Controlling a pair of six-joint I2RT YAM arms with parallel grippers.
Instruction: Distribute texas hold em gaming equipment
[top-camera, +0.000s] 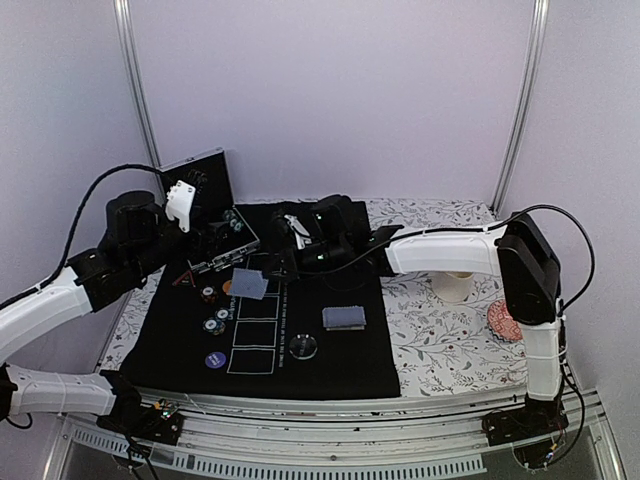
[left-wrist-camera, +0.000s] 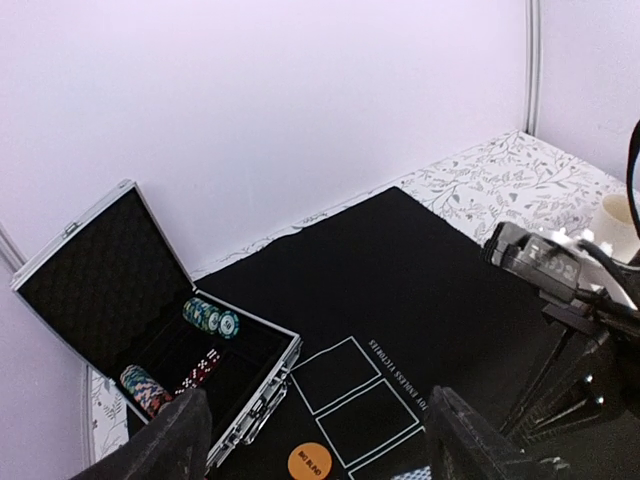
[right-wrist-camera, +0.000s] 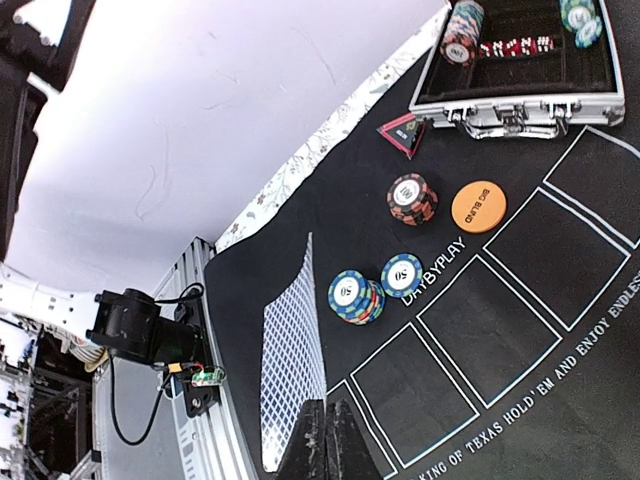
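Note:
Shut on a playing card with a blue-and-white back, my right gripper reaches over the mat's left part. In the top view this card hangs over the printed boxes, and only its edge shows in the left wrist view. The card deck rests on the mat's right side. My left gripper is open and empty, its fingers wide apart near the open chip case. Chip stacks and red dice lie in the case.
Loose chip stacks, an orange Big Blind disc, a purple disc and a clear round disc lie on the black mat. A white cup and red coaster stand at the right. The back of the mat has the open chip case at its left.

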